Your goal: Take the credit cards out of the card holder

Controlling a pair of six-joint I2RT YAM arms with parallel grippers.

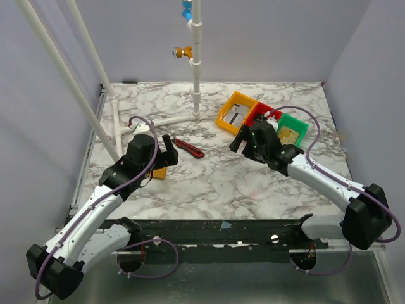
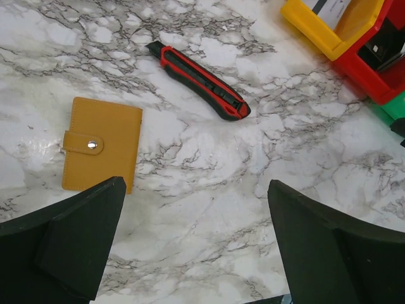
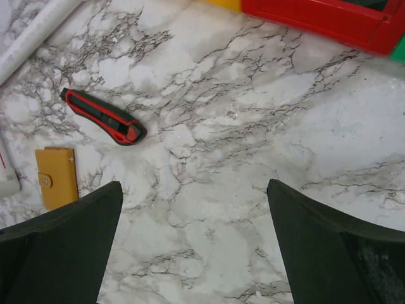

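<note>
A tan card holder point(image 2: 114, 142) lies on the marble table, its strap snapped shut with a silver button; no cards show. In the top view the left arm partly covers the holder point(image 1: 159, 173); it also appears at the left of the right wrist view point(image 3: 58, 177). My left gripper point(image 1: 170, 151) hangs above the table beside the holder, fingers wide apart and nothing between them. Over the table's right half, my right gripper point(image 1: 241, 146) is open too, with only bare marble between its fingers.
A red and black utility knife point(image 1: 188, 148) lies between the grippers. Yellow point(image 1: 235, 113), red point(image 1: 261, 111) and green point(image 1: 300, 128) bins stand at the back right. White pipes point(image 1: 158, 120) rise behind. The front middle is clear.
</note>
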